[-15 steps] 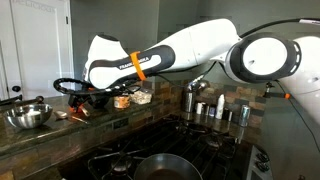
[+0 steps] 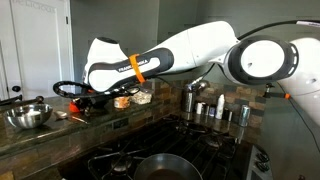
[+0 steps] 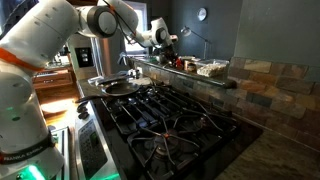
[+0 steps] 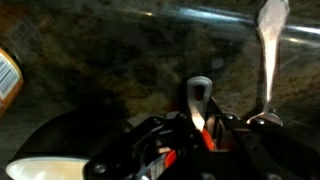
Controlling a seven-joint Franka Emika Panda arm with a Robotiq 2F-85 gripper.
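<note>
Over the dark stone counter, my gripper points down and is shut on a slim utensil (image 4: pixel 199 92) with a silvery, rounded end. Red shows beside the fingers in the wrist view, but whether it belongs to this utensil I cannot tell. To the right lies a silver spoon-like utensil (image 4: pixel 269 45), apart from the gripper. In exterior view 1 the gripper (image 2: pixel 76 98) is small and dark at the raised ledge, so its fingers are hard to make out.
A steel bowl (image 2: pixel 29 115) stands left of the gripper on the ledge (image 2: pixel 95 127). A container (image 2: pixel 141 97) is to its right. Below are the stove's grates (image 3: pixel 165 130) and a dark pan (image 2: pixel 167 167). A dark, pale-rimmed round object (image 4: pixel 50 165) sits near the gripper.
In exterior view 1 the arm's wrist and gripper have sunk slightly toward the ledge. The bowl and pan look unmoved.
</note>
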